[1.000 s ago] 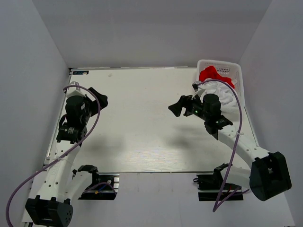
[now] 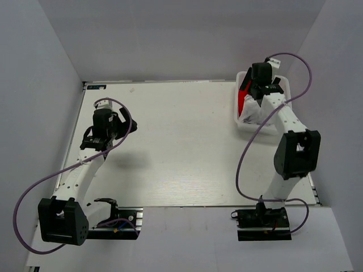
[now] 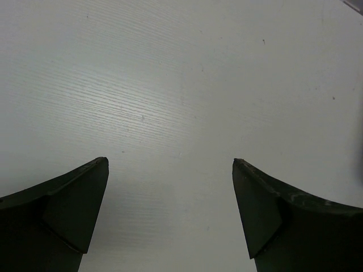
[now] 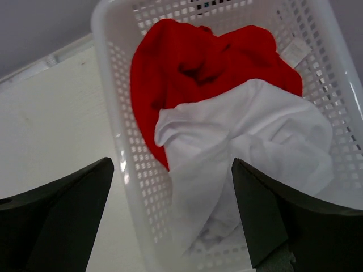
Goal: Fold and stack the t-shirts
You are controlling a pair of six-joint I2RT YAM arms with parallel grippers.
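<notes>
A white cloth [image 4: 221,141] and a red cloth [image 4: 215,54] lie crumpled in a white perforated basket [image 4: 126,141]; in the top view the red cloth [image 2: 242,97] and white cloth [image 2: 253,110] are partly covered by my right arm. My right gripper is above the basket, its fingers wide open with nothing held; the basket's left rim and part of the white cloth show between them. My left gripper hangs open over the left of the table, only bare tabletop between its fingers.
The white table [image 2: 176,141] is bare from the left arm across to the basket [image 2: 240,122], which stands at the back right near the grey wall. Purple cables [image 2: 243,158] loop along both arms.
My right arm has swung from the table's right-centre to over the basket at the back right. My left arm has shifted slightly to the right. Both cloths remain in the basket.
</notes>
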